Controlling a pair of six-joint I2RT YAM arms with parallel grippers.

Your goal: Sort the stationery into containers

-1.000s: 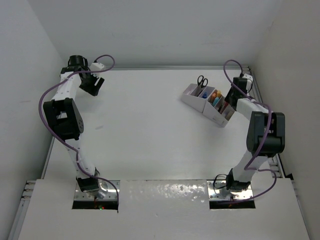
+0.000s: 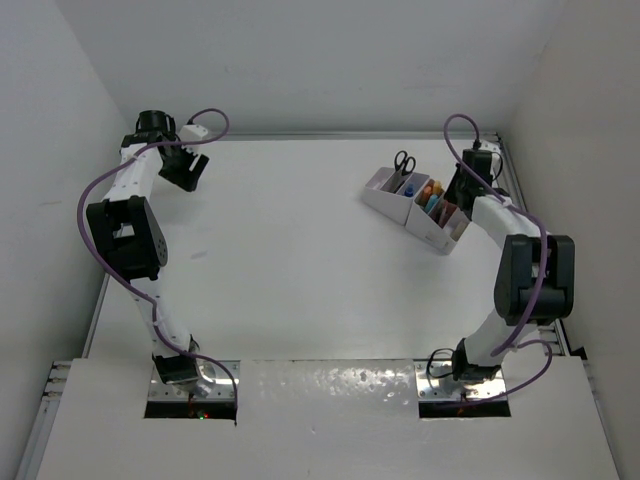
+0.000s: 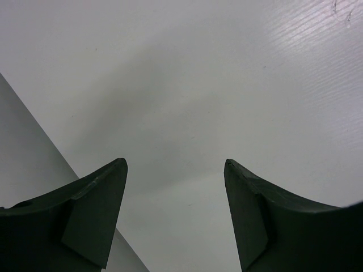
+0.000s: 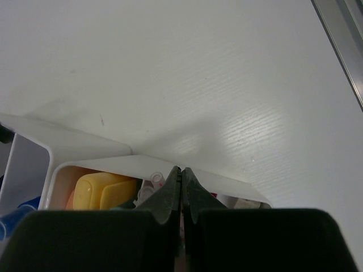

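Two white containers sit at the right of the table in the top view. The left container [image 2: 382,200] holds scissors [image 2: 404,162] and a blue item [image 4: 14,221]; the right container [image 2: 428,230] holds yellow-orange items [image 4: 93,190], a pale tube [image 4: 157,178] and other small pieces. My right gripper is shut at the right container, its fingertips over the contents near the far wall; nothing clear shows between them. My left gripper is open and empty over bare table at the far left.
The middle of the table [image 2: 270,250] is clear. Walls and rails edge the table at the back and sides; a metal rail [image 4: 340,39] shows beyond the containers in the right wrist view.
In the top view the right arm has shifted slightly about the right container, its gripper moving a little left and up. The left arm and containers are unchanged.
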